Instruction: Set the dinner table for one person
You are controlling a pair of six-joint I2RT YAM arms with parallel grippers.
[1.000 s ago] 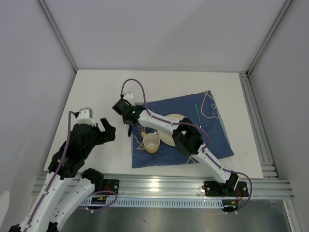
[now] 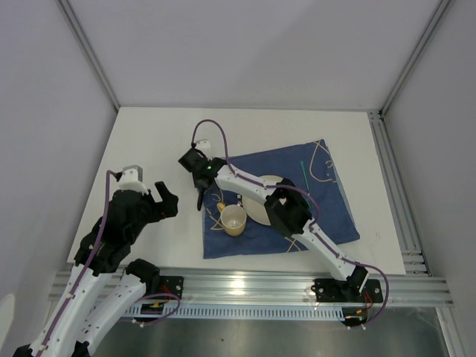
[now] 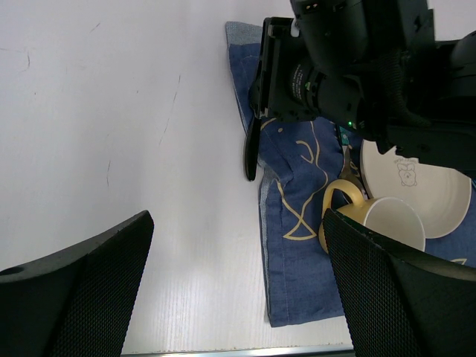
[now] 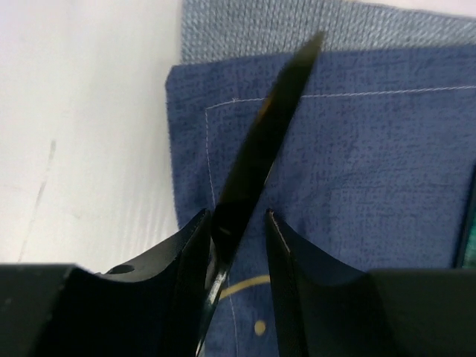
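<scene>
A dark-handled knife (image 4: pixel 248 171) lies along the left edge of the blue mat (image 2: pixel 327 223). My right gripper is low over it, fingers apart, the knife showing between them. A yellow mug (image 2: pixel 233 219) stands on the mat beside a cream plate (image 3: pixel 409 186), which the right arm partly hides in the top view. Another utensil (image 3: pixel 348 156), with a green handle, lies near the mug. A thin green utensil (image 2: pixel 305 175) lies on the mat's right. My left gripper is open and empty over the white table, left of the mat.
The white table (image 2: pixel 134 223) is clear left of the mat and behind it. Walls and metal rails border the table. The right arm stretches across the mat from the lower right.
My right gripper has shifted slightly to the right in the top view. The left arm and the tableware look unchanged.
</scene>
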